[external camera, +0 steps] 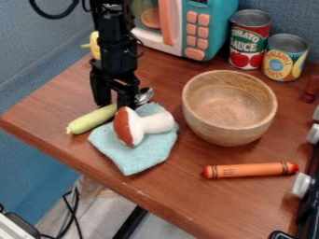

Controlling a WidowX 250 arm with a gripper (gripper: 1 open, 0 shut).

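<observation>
The black gripper [115,89] hangs low over the table's left part, just above a pale green corn-like vegetable [90,119] and a white mushroom-shaped toy with a red-brown part [145,123], which rests on a light blue cloth [145,154]. Beside the gripper lies a shiny metal object [144,94], partly hidden. Whether the fingers are open or shut is hard to tell. A yellow object [93,44] is partly hidden behind the arm.
A wooden bowl [228,117] sits right of the gripper, an orange crayon [249,171] below it. A teal toy microwave [173,21] and two cans [249,42] [284,58] stand at the back. The left corner of the tabletop [50,117] is clear.
</observation>
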